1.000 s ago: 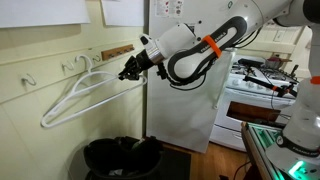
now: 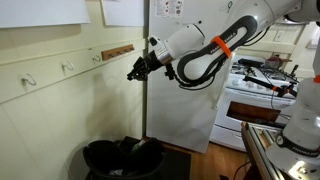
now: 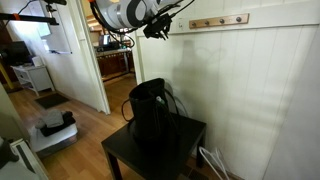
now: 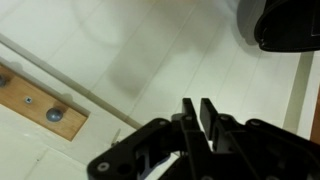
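My gripper (image 2: 138,73) is in front of the white wall, just below the wooden peg rack (image 2: 117,51). In the wrist view its two dark fingers (image 4: 188,108) stand close together, and I see nothing between them. Exterior view 2 shows the gripper (image 3: 157,28) high above the black bag (image 3: 152,112). No hanger hangs from it. Low by the wall lies a thin white object (image 3: 215,160), which looks like a hanger, though its shape is hard to make out.
The black bag (image 2: 122,158) stands open on a dark low table (image 3: 120,150) below the arm. Several hooks (image 2: 68,66) line the white rail to the left. Beyond the arm are a white door (image 2: 185,105) and a stove (image 2: 255,95).
A white hanger was at my gripper a second ago; now it is gone from there. The gripper has since moved slightly right, away from the hooks.
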